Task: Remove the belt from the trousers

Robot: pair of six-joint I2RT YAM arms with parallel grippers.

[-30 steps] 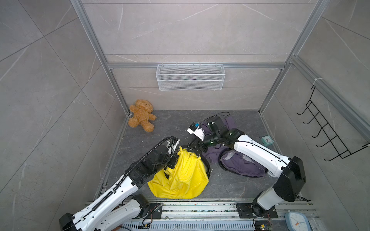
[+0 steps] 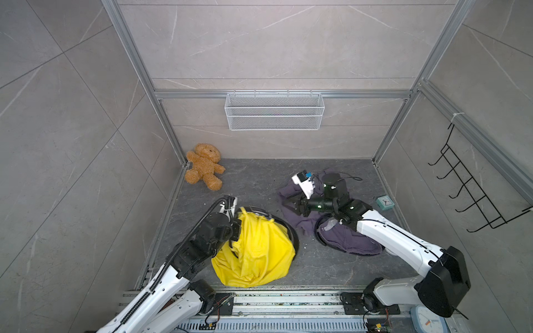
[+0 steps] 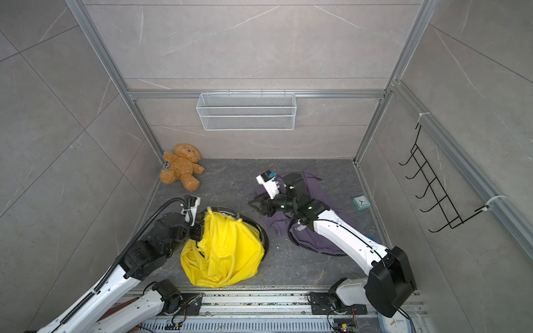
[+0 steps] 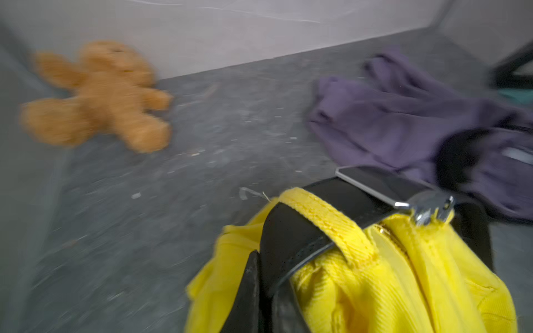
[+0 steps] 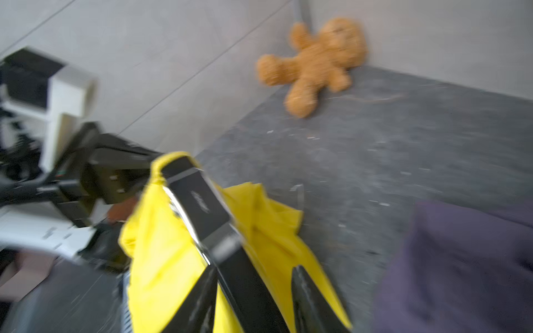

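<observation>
Yellow trousers (image 2: pixel 255 255) lie bunched at the front of the floor. A black belt (image 4: pixel 294 233) runs through a yellow belt loop (image 4: pixel 324 222) along their waistband, its silver-edged buckle (image 4: pixel 377 186) facing up. My left gripper is shut at the waistband's left end, with the belt's edge running down between its fingertips; the exact pinch is partly hidden. Right of the waistband, my right gripper stands open, the belt and buckle showing beyond the gap between its fingers. From above, the right gripper (image 2: pixel 299 208) is apart from the belt.
Purple trousers (image 2: pixel 352 238) lie beneath and beside the right arm. A teddy bear (image 2: pixel 204 166) rests in the back left corner. A small teal clock (image 2: pixel 384 202) stands at the right. Bare floor (image 2: pixel 249 180) lies between the bear and the purple cloth.
My right gripper has moved right, away from the waistband, leaving a gap. The left gripper has shifted left, and the top of the yellow trousers and the belt have moved left with it.
</observation>
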